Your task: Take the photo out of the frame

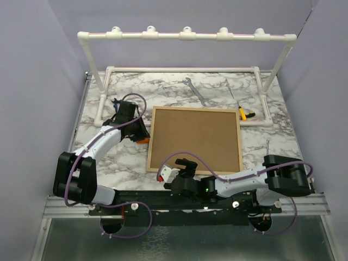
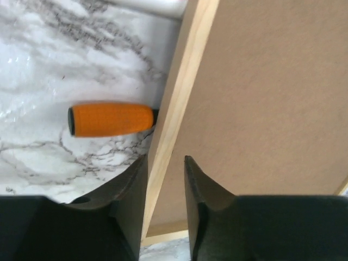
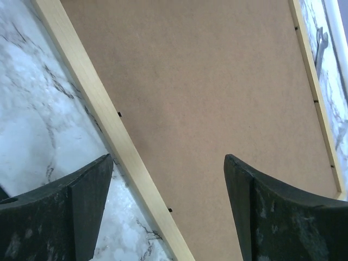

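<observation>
The picture frame [image 1: 153,112] lies back side up, a pale wooden rim around a brown backing board [image 1: 196,136]; no photo shows. Small dark tabs dot the inner edge of its near rail [image 3: 135,163] in the right wrist view. My left gripper is partly open at the left rail [image 2: 174,109], one finger on either side of it in its own view; whether they touch it I cannot tell. Over the near rail, toward the left corner, my right gripper stands wide open with nothing between its fingers.
An orange-handled tool [image 2: 111,119] lies against the frame's left side, its front end hidden. Behind the frame are a wrench [image 1: 194,91] and a yellow-handled tool [image 1: 242,113]. White pipes [image 1: 185,69] border the back.
</observation>
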